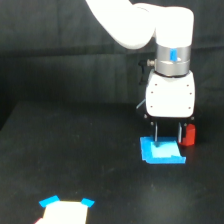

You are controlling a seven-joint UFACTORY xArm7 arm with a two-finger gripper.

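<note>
The white robot arm reaches down from the top to its gripper [168, 130], whose fingers hang above a pale square pad [164, 150] edged with blue tape. A red object [188, 134] stands just beside the fingers on the right, partly behind them. Whether the fingers hold anything is hard to tell at this size.
At the bottom left lies a second pale square [65, 213] with blue tape at its corners and a small pinkish item at its left edge. The dark table is otherwise clear across the middle and left.
</note>
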